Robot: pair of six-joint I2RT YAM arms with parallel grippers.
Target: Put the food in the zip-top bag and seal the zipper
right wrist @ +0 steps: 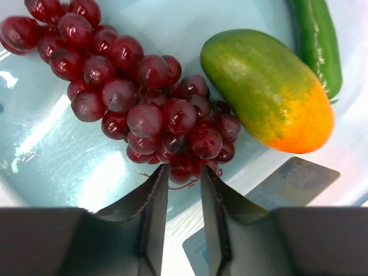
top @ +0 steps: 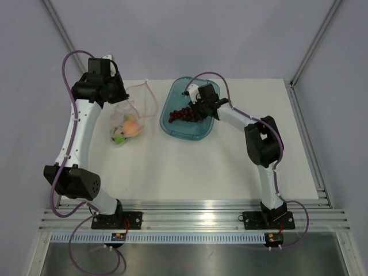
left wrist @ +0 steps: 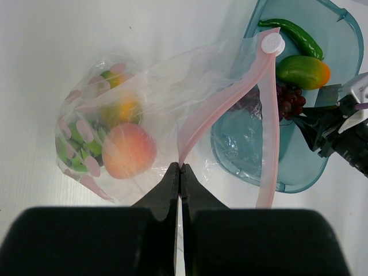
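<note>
In the left wrist view the clear zip top bag [left wrist: 221, 115] with a pink zipper lies with its mouth gaping. Inside it rest an orange round fruit [left wrist: 127, 151] and several green and yellow pieces. My left gripper is shut on the bag's zipper edge. A bunch of red grapes [right wrist: 144, 106] lies in the blue tray [top: 187, 134]. Over its end, my right gripper stands partly open, its fingertips close to the lowest grapes and thin stems; nothing is clamped. A green-orange papaya [right wrist: 267, 92] and a green pepper [right wrist: 317, 43] are beside the grapes.
The tray's rim [left wrist: 290, 190] is near the bag's mouth in the left wrist view. White tabletop [top: 190, 172] is clear in front of the tray and to its right.
</note>
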